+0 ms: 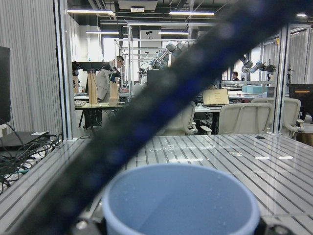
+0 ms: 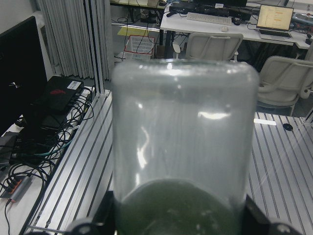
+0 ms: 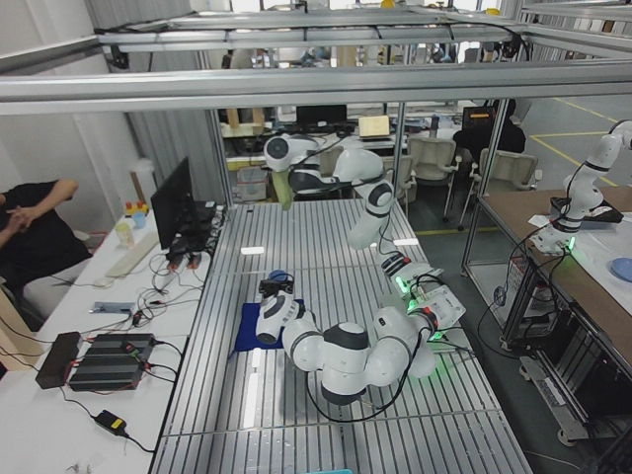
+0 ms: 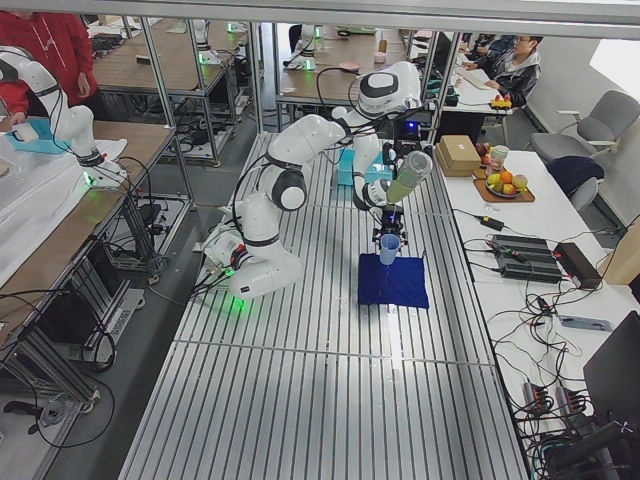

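A blue cup [image 4: 389, 250] is held low over a dark blue cloth [image 4: 393, 283] by my left gripper [image 4: 390, 238]; in the left wrist view the cup [image 1: 181, 205] fills the lower middle, a blurred dark bar crossing above it. My right gripper [image 4: 408, 165] is higher, shut on a pale green cylindrical container [image 4: 405, 177]. In the right wrist view this translucent container [image 2: 181, 132] fills the centre, green in its lower part, with the fingertips mostly hidden behind it.
The slatted metal table [image 4: 330, 400] is largely clear. A cyan bin [image 4: 350, 165] stands at one end. Side desks hold a monitor [image 3: 173, 202], cables and electronic boxes. Aluminium frame bars run overhead.
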